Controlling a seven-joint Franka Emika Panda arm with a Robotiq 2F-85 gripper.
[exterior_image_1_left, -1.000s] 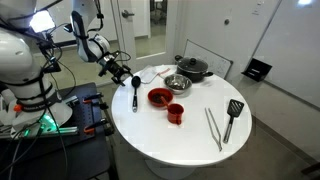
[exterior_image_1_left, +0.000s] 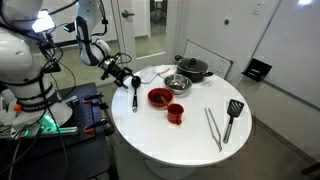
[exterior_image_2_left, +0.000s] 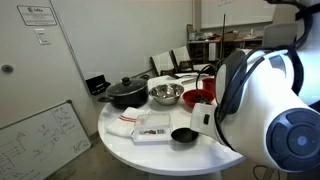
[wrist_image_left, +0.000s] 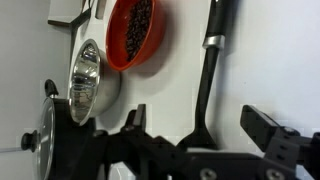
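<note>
A black ladle (exterior_image_1_left: 135, 92) with a metal band on its handle (wrist_image_left: 207, 85) lies near the table's left edge. Its dark round bowl (exterior_image_2_left: 184, 135) shows clearly in exterior view 2. My gripper is open, its two fingers wide apart on either side of the ladle in the wrist view, with nothing held. The body of the gripper covers part of the ladle's lower end there. In exterior view 1 the gripper (exterior_image_1_left: 124, 79) hangs at the left edge, close to the ladle's bowl; contact cannot be judged. The arm hides the fingers in exterior view 2.
A red bowl (wrist_image_left: 154, 45) of dark pieces, a metal bowl (exterior_image_1_left: 178, 82) and a lidded black pot (exterior_image_1_left: 193, 68) stand nearby. Also on the white table (exterior_image_1_left: 190, 146) are a red mug (exterior_image_1_left: 175, 114), tongs (exterior_image_1_left: 213, 128) and a spatula (exterior_image_1_left: 233, 116). The front is clear.
The arm has shifted only slightly near the ladle over the last second. Objects on the table lie where they were.
</note>
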